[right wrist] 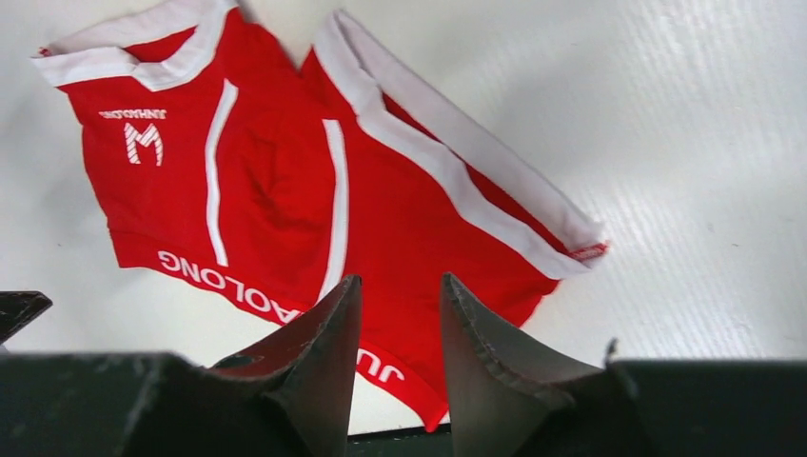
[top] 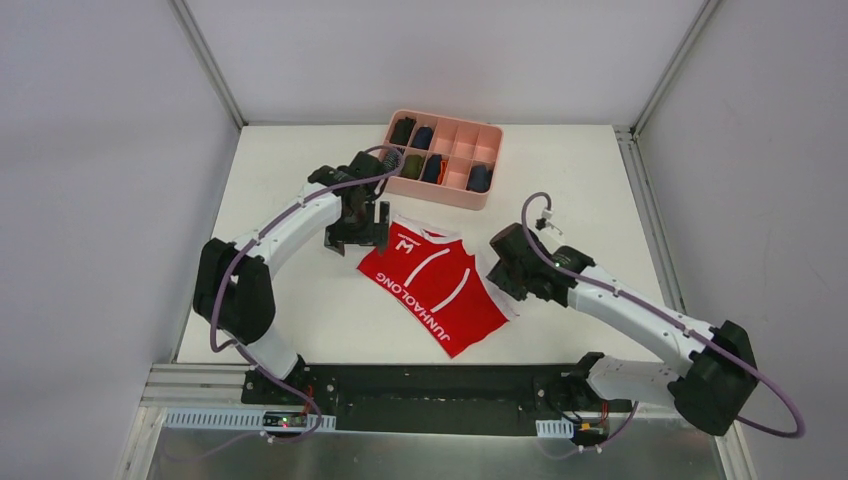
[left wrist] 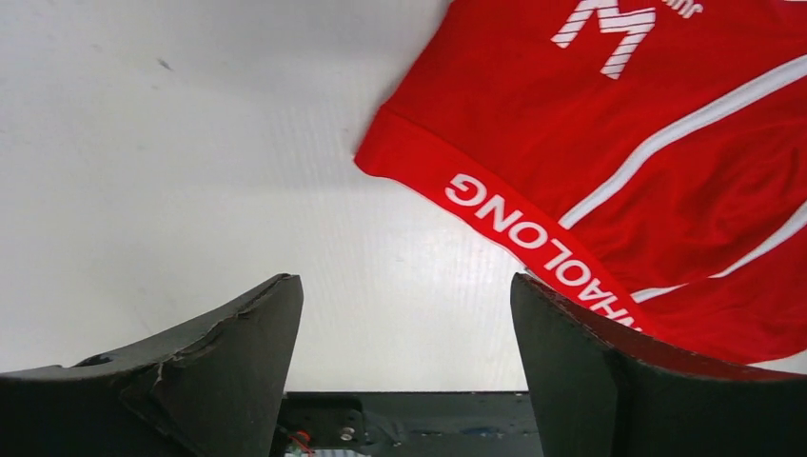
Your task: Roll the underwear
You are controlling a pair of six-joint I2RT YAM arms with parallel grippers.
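Note:
Red underwear [top: 430,290] with white trim, stripes and JUNHAOLONG lettering lies spread at an angle on the white table, its lower right corner toward the front edge. My left gripper [top: 362,235] hovers off its upper left; in the left wrist view its fingers [left wrist: 219,371] are parted over bare table, with nothing between them. My right gripper [top: 500,275] is over the right side of the garment, and in the right wrist view its two fingertips [right wrist: 401,282] stand apart above the red cloth, holding nothing visible.
A pink divided box [top: 470,135] holding several rolled garments and some empty compartments sits at the back, partly behind the left arm. The table [top: 560,170] is clear at the back right and front left.

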